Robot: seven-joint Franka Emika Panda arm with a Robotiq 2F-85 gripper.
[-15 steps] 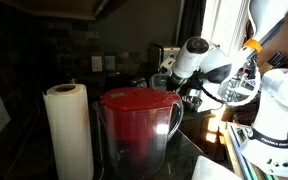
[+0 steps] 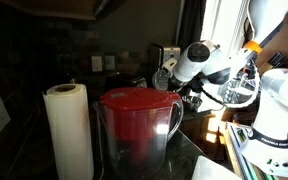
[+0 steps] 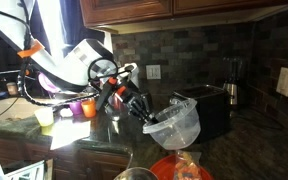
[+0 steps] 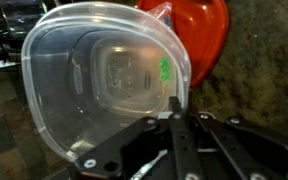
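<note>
My gripper is shut on the near rim of a clear plastic container [image 4: 109, 100]. In the second exterior view this container [image 3: 174, 127] is held tilted, its open side turned partly toward that camera. Beneath it, a red plate or bowl [image 3: 165, 169] rests on the dark counter. The same red dish [image 4: 210, 45] shows past the container's edge in the wrist view. A small green mark [image 4: 165, 69] is visible at the container's floor. From the first exterior view, the gripper's tips are too small and cluttered to make out.
A red-lidded pitcher [image 2: 136, 130] and a paper towel roll [image 2: 70, 130] stand in the foreground. A clear round bowl [image 3: 135, 174] is near the counter's front edge. A dark toaster [image 3: 210, 103] stands behind the container. Counter to the right is clear.
Over the last second the arm and the clear container have shifted only slightly in the first exterior view. Everything else there stays put.
</note>
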